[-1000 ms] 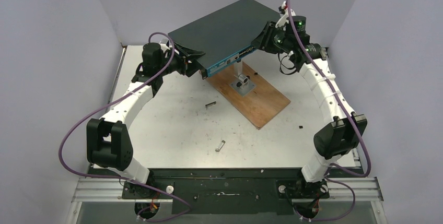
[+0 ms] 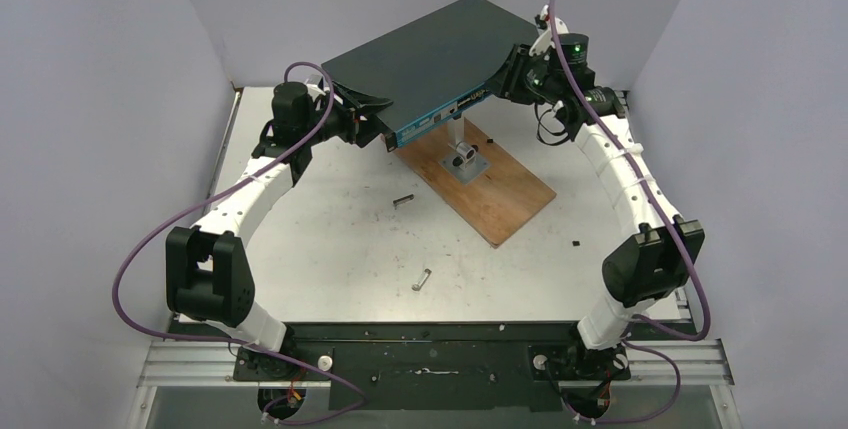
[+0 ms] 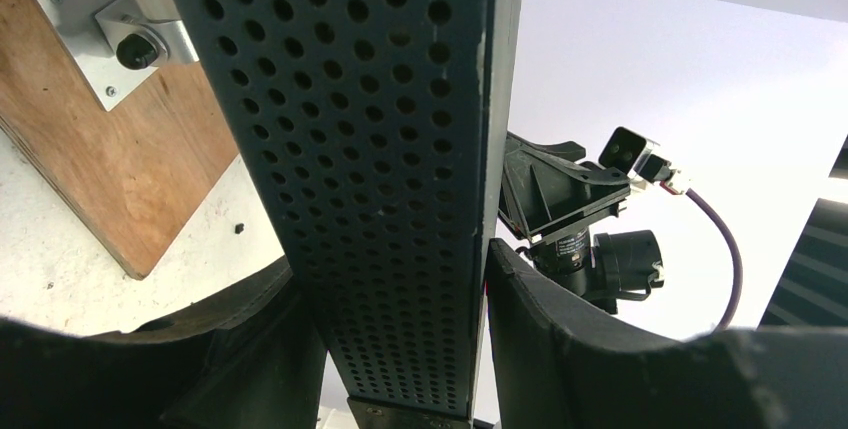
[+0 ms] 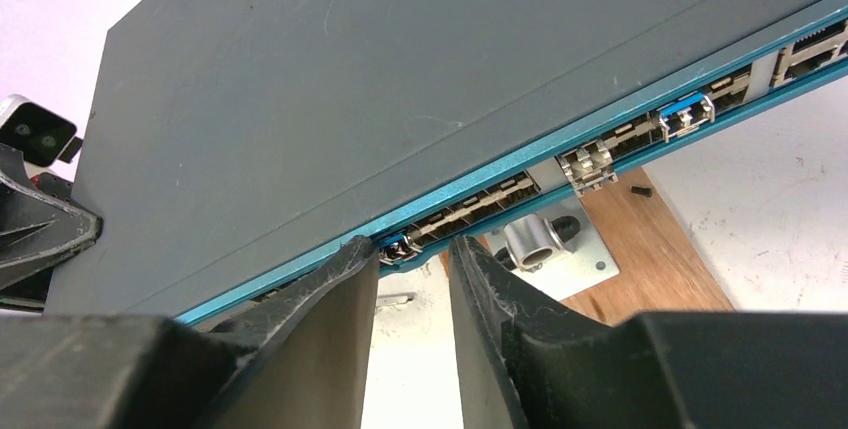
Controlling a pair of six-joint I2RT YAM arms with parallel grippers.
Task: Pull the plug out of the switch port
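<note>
The dark switch (image 2: 420,59), with a blue-edged port face, stands raised over a wooden board (image 2: 515,199). My left gripper (image 2: 375,119) is shut on its left end; the left wrist view shows the perforated side (image 3: 360,149) between the fingers. My right gripper is part open at the port face, fingertips either side of a small metal plug with a blue tab (image 4: 396,247), partly hidden by a finger. Other metal plugs (image 4: 585,166) sit in ports farther right in the right wrist view.
Loose small metal pieces (image 2: 421,279) lie on the white table (image 2: 340,269). Walls surround the back and sides. The front of the table is mostly clear.
My right arm has shifted slightly away from the switch over the last second. The left arm and switch show no visible change.
</note>
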